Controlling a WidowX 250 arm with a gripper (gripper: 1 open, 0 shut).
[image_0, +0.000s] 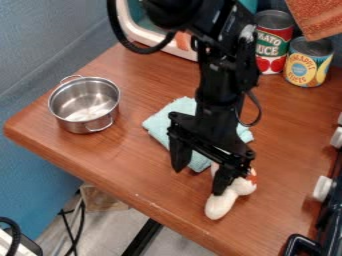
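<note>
The black arm reaches down from the top of the view to its gripper (225, 172), which is low over a small white plush toy (222, 204) with reddish-orange patches on the table's right front part. The fingers overlap the toy's upper end; whether they are closed on it is hard to tell. A folded pale mint cloth (171, 118) lies behind the gripper, partly hidden by the arm.
A steel pot (83, 106) stands at the left of the wooden table (94, 150). Cans (307, 64), a white-rimmed bin and an orange cloth (318, 14) are at the back. A black stove-like object (327, 215) lines the right edge.
</note>
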